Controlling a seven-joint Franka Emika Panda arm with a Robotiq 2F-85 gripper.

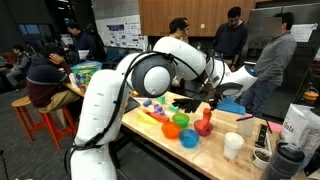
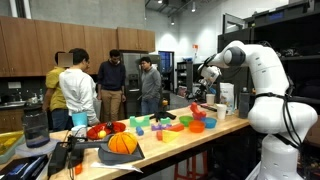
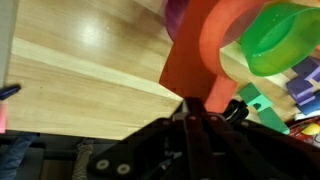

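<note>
My gripper is shut, and the edge of an orange-red piece (image 3: 190, 62) meets its fingertips in the wrist view. The piece has a curved, rim-like side. Its edge is pinched there, though the dark fingers hide part of it. In exterior view 1 the red piece (image 1: 207, 115) stands upright and narrow over the red bowl (image 1: 203, 128). Whether it touches that bowl is unclear. A dark pink bowl (image 3: 177, 14) and a green bowl (image 3: 285, 40) show behind it in the wrist view.
An orange bowl (image 1: 171, 130), a green bowl (image 1: 180, 119) and a blue bowl (image 1: 189, 139) stand close by. A white cup (image 1: 233, 145) is to the right. Several coloured blocks lie on the table, and people stand behind it. Bare wood (image 3: 80, 85) shows beside the bowls.
</note>
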